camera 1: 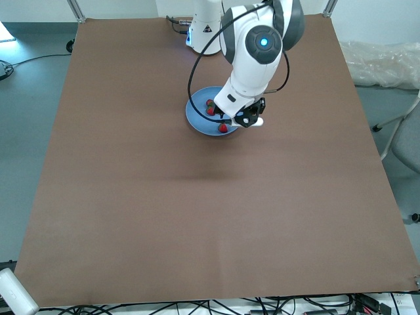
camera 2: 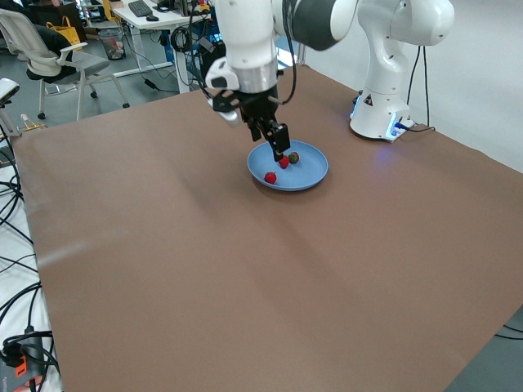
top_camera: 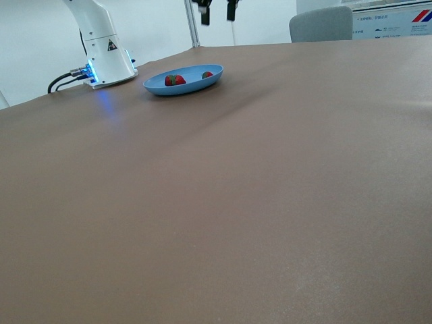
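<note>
A blue plate (camera 1: 202,123) lies on the brown table with several strawberries on it, including a red one (camera 2: 270,178) near its rim and a red-and-green pair (top_camera: 174,80). My gripper (top_camera: 218,17) hangs above the plate, its two black fingers apart with empty space between them in the top view, just past the plate's right part. In the right view the fingers (camera 2: 276,143) partly overlap the plate, and in the left view the wrist hides part of it.
The white robot base (camera 2: 379,114) with cables stands behind the plate. The rest of the brown tabletop (camera 1: 216,216) is bare. Chairs and loose cables lie off the table's edges.
</note>
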